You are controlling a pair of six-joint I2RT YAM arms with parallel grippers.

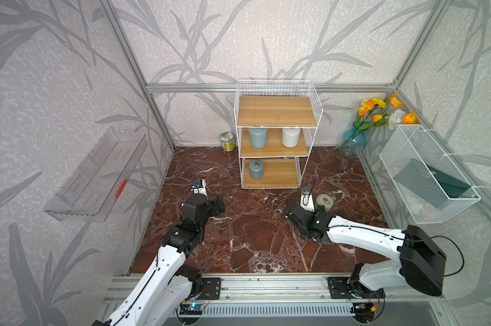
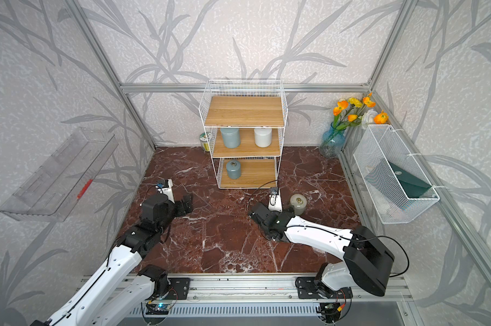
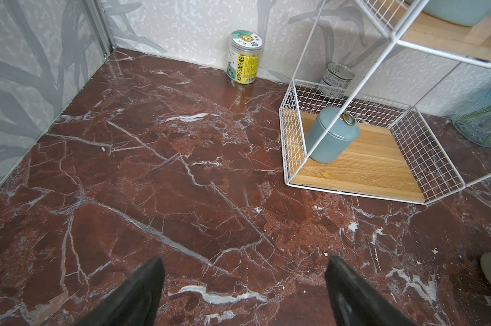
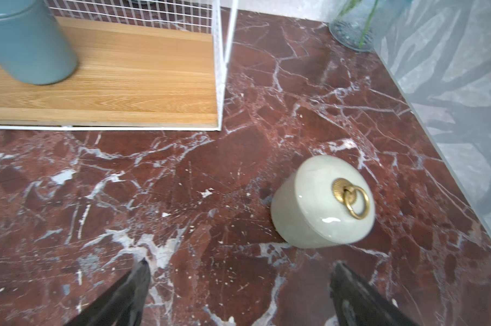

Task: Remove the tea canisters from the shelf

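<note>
On the white wire shelf (image 1: 271,185) with wooden boards, a blue-grey lidded canister (image 1: 256,170) stands upright at the left of the bottom tier. The middle tier holds a larger blue-grey canister (image 1: 257,138) on its left and a white canister (image 1: 291,138) on its right. The top tier is bare. A pale cream canister with a brass ring on its lid (image 4: 324,203) stands on the tabletop, right of the shelf. My right gripper is open in front of that canister and left of it, empty. Over the left part of the table, my left gripper is open and empty.
A sunflower-seed tin (image 3: 245,57) stands by the back wall, left of the shelf. At the back right is a glass vase with flowers (image 1: 354,141). A clear bin (image 1: 101,174) and white wire basket (image 1: 427,174) hang at the sides. The front-middle marble is clear.
</note>
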